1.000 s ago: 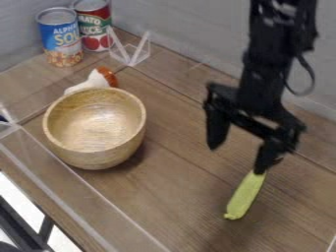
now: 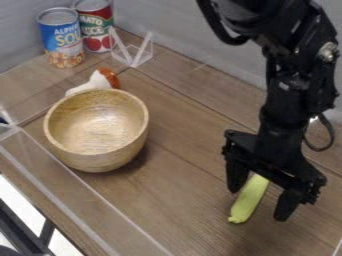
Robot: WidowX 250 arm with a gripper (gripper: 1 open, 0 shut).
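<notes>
My black gripper (image 2: 261,186) is low over the table at the right, its fingers spread on either side of a pale green, elongated object (image 2: 246,206) lying on the wood. The fingers stand open, and part of the green object is hidden beneath the gripper.
A wooden bowl (image 2: 95,134) sits at the left. Behind it lies a white and orange item (image 2: 94,85). Two cans, one blue (image 2: 63,40) and one red (image 2: 95,23), stand at the back left corner by a wall. The middle of the table is clear.
My gripper has moved right, forward and down, from behind the green object to over it, now covering its upper part.
</notes>
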